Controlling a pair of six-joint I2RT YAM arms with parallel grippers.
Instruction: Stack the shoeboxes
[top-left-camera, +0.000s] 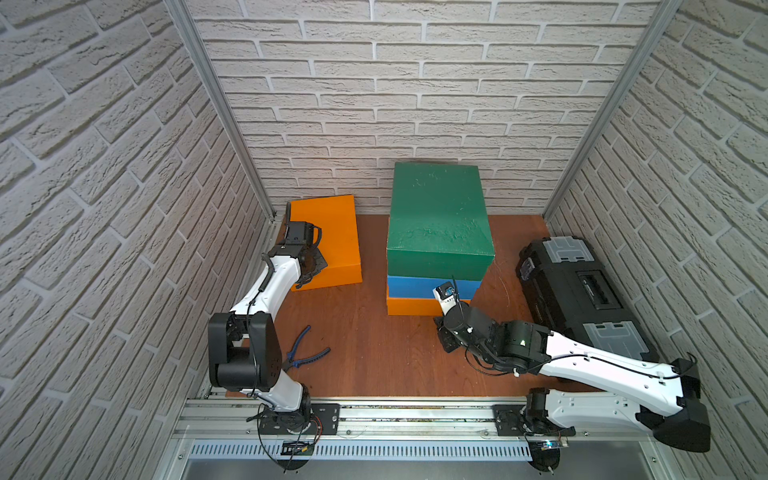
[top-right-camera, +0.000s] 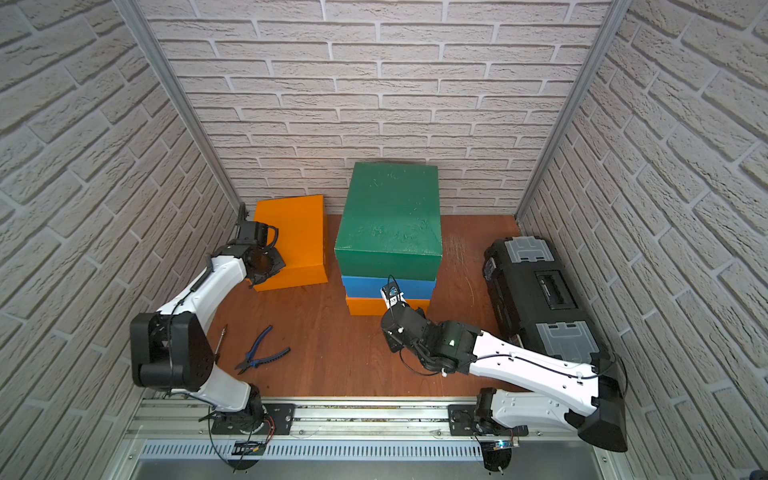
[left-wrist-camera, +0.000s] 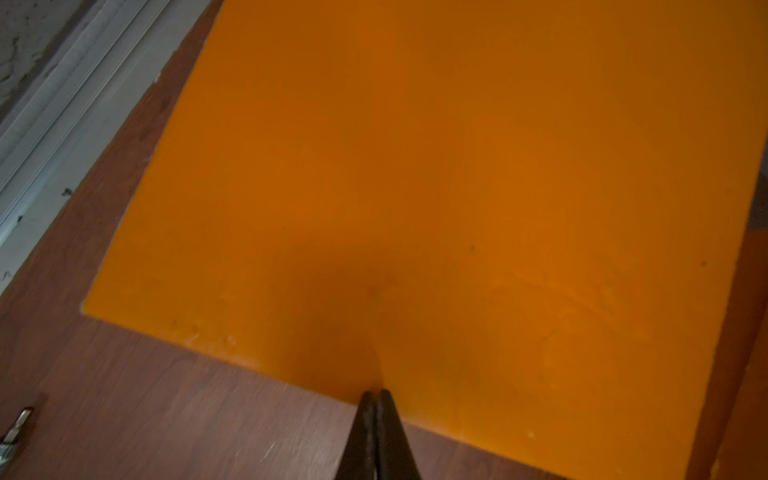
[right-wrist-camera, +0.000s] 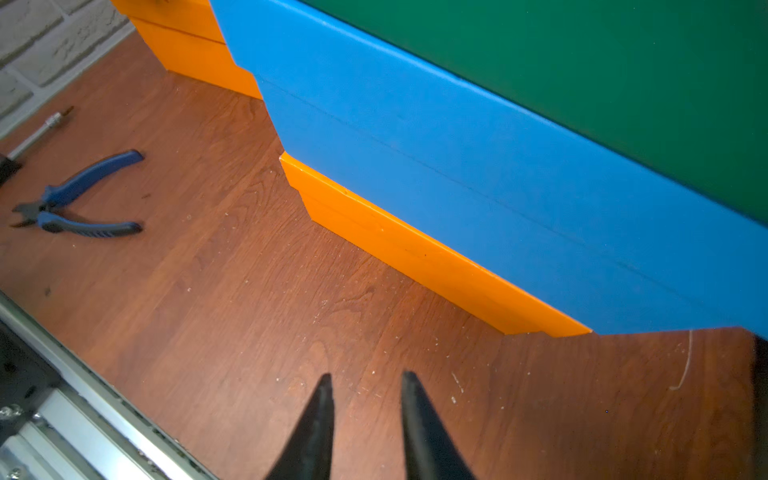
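An orange shoebox (top-left-camera: 335, 228) lies at the back left, with my left gripper over its top near the front edge, shut, nothing visible between its fingers. Right of it stands a stack: a green box (top-left-camera: 438, 208) on a blue box (right-wrist-camera: 448, 160) on an orange box (right-wrist-camera: 384, 244). My right gripper is in front of the stack, part open, with only floor seen between its fingertips.
Blue-handled pliers (right-wrist-camera: 88, 178) and a screwdriver (right-wrist-camera: 36, 136) lie at the front left. A black toolbox (top-left-camera: 580, 288) fills the right side. Bare floor lies between the pliers and the stack.
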